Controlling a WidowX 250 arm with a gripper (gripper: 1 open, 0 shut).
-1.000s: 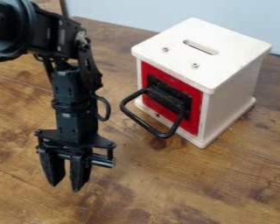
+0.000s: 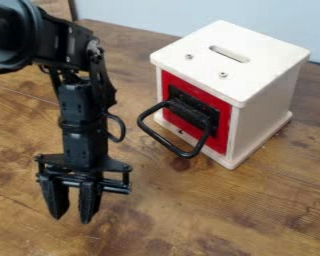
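My black gripper [image 2: 72, 200] hangs low over the wooden table at the left, fingers pointing down and a little apart, with nothing visible between them. To its right and farther back stands a white wooden box [image 2: 260, 105] with a slot and small screws on top. Its front has a red panel [image 2: 219, 141] with a black insert and a black loop handle [image 2: 186, 151] sticking out toward the arm, clear of the gripper.
The wooden table [image 2: 216, 215] is bare in front of the box and to the right of the gripper. A pale surface shows beyond the table's back edge.
My gripper has shifted very slightly left and down compared with a second ago. The box and its handle have not moved.
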